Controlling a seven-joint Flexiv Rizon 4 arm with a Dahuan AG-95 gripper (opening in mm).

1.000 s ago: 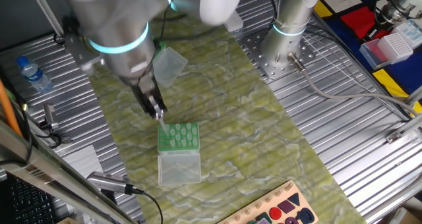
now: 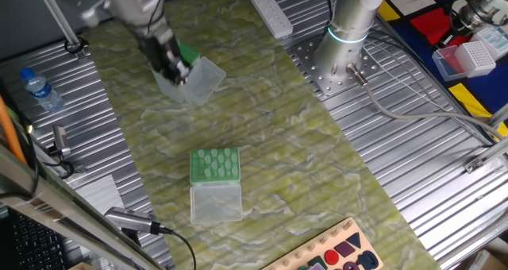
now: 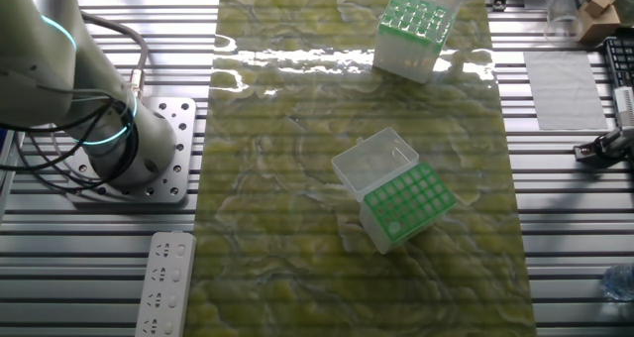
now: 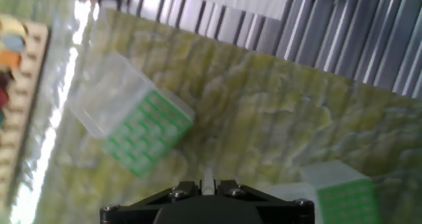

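Note:
My gripper is shut on a slim, pale pipette tip (image 4: pixel 208 179), blurred in the wrist view. In exterior view 1 the gripper (image 2: pixel 182 78) overlaps the far tip box, its tip not clear there. That box has a green rack (image 3: pixel 408 200) with mostly empty holes, one pale spot near a corner, and an open clear lid (image 3: pixel 375 163). The other box's green rack (image 2: pixel 215 166) carries several upright translucent tips; its lid (image 2: pixel 216 203) lies open. In the wrist view this box (image 4: pixel 148 132) is at left, the emptier one (image 4: pixel 347 201) at lower right.
A wooden shape board (image 2: pixel 325 250) lies at the near end of the green mat. A power strip (image 2: pixel 271 14) and a water bottle (image 2: pixel 41 89) are off the mat on either side. Between the two boxes the mat (image 2: pixel 262 135) is clear.
My gripper has moved away from the tip-filled rack toward the far box. Both boxes have stayed put.

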